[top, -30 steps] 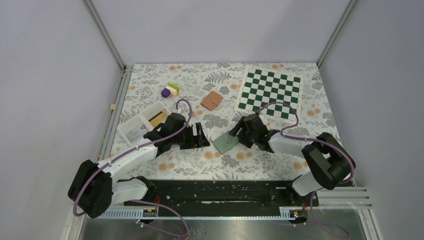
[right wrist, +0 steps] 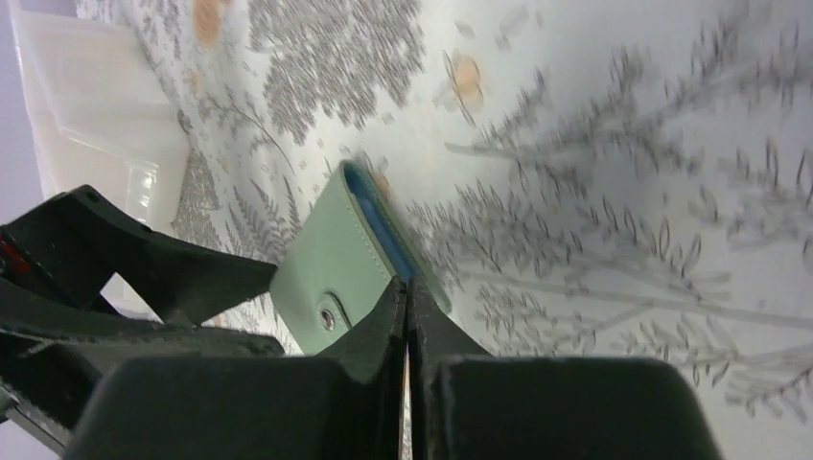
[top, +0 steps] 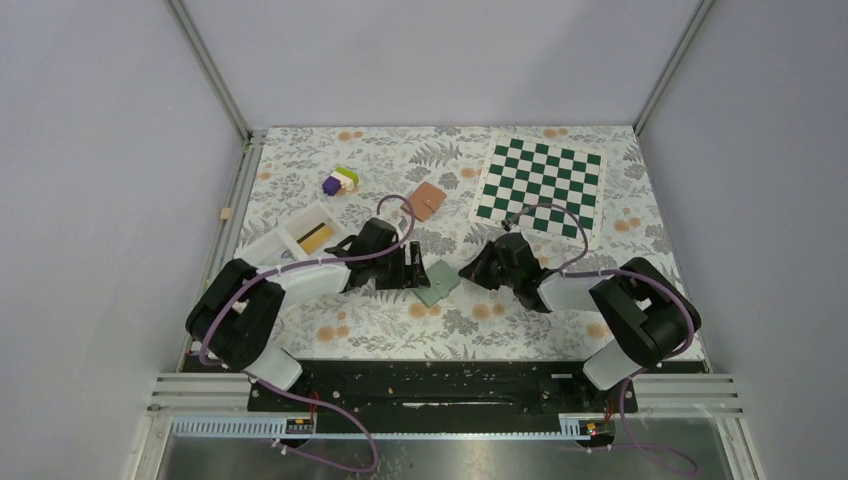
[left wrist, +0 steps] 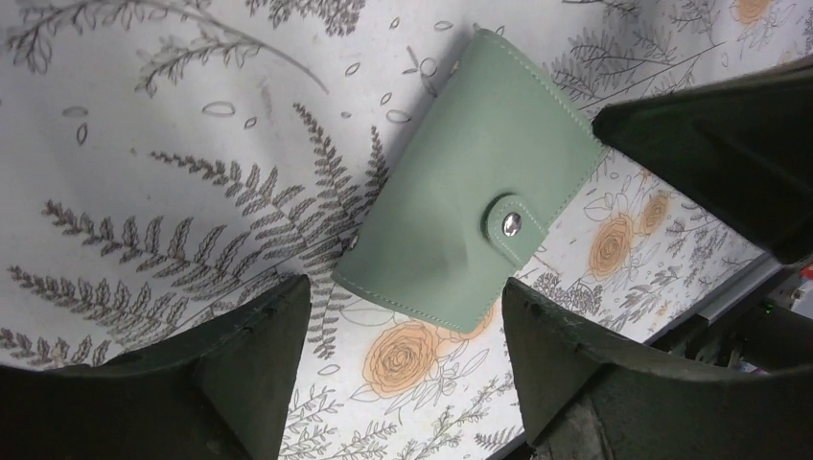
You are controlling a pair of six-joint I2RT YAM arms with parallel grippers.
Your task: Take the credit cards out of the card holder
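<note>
The green card holder lies on the patterned cloth between both grippers, its snap tab fastened in the left wrist view. In the right wrist view its near edge gapes, with something blue inside. My right gripper is shut with nothing between its fingers; the holder is outside them, at their tips. My left gripper stands open. Beyond its fingertips lies the holder's lower end, not clearly gripped. The cards themselves cannot be made out.
A brown card holder lies behind. A white divided tray is at the left, beside the left arm. A checkered board is at the back right, and a small coloured toy at the back left. Clear cloth lies in front.
My right gripper has gone from open to shut, without the holder. Its fingers missed the edge of the green card holder as they closed. My left gripper, still open, has moved right to the holder. The holder has shifted slightly left.
</note>
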